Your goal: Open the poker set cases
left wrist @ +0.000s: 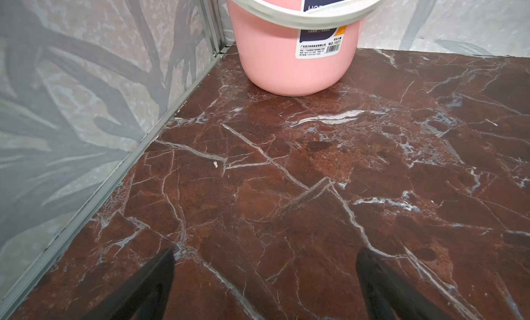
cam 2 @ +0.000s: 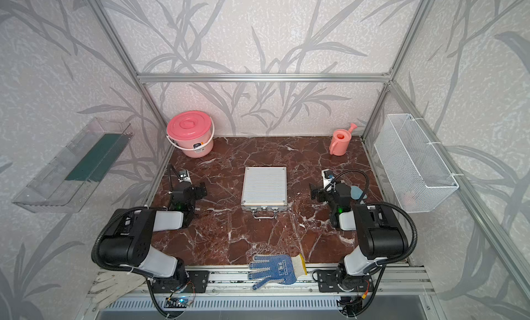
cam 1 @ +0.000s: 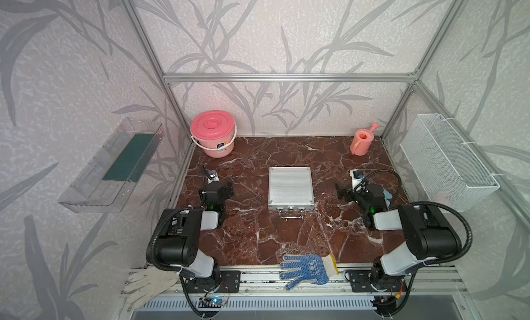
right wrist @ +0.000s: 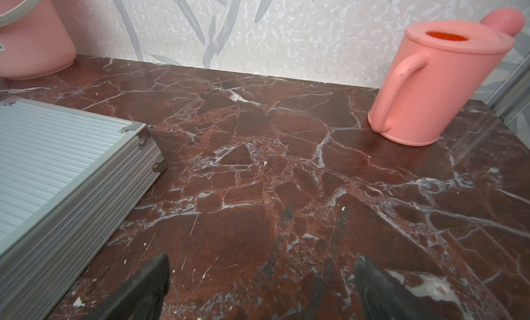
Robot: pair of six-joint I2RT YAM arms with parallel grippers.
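One silver ribbed poker set case lies flat and closed in the middle of the table, its latches and carry handle on the front side. The right wrist view catches the case's right side at its left edge. To the left of the case, clear of it, is my left gripper, open over bare table. My right gripper stands open to the right of the case, also apart from it and empty. Both top views show the two arms low over the table on either side.
At the back left stands a pink lidded bucket, at the back right a pink watering can. A blue glove lies along the front edge. Baskets hang on both side walls. The table around the case is free.
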